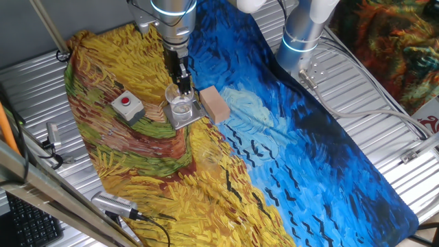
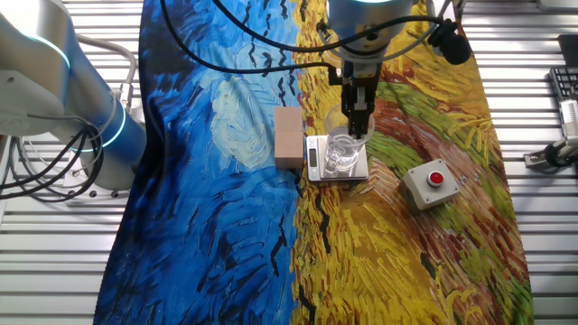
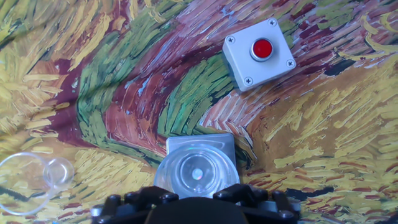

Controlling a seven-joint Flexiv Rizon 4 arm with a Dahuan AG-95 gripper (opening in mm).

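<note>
A clear glass vessel [image 1: 180, 104] with a wide rim stands on a small silver scale [image 1: 174, 124]. My gripper [image 1: 184, 90] points down at the vessel's rim, on the arm's side of it. Looking from the wrist, I see the vessel [image 3: 198, 173] just ahead of the gripper, with the black fingers [image 3: 159, 195] spread apart. The gripper looks open; whether a finger touches the glass cannot be made out. In the second exterior view the vessel [image 2: 340, 155] and scale [image 2: 356, 171] lie below the gripper [image 2: 358, 131].
A tan block [image 1: 215, 105] lies beside the scale. On the other side is a grey box with a red button [image 1: 127, 105]. Another clear round object [image 3: 25, 180] lies at the wrist view's left. The painted cloth [image 1: 288, 178] has wide bare areas.
</note>
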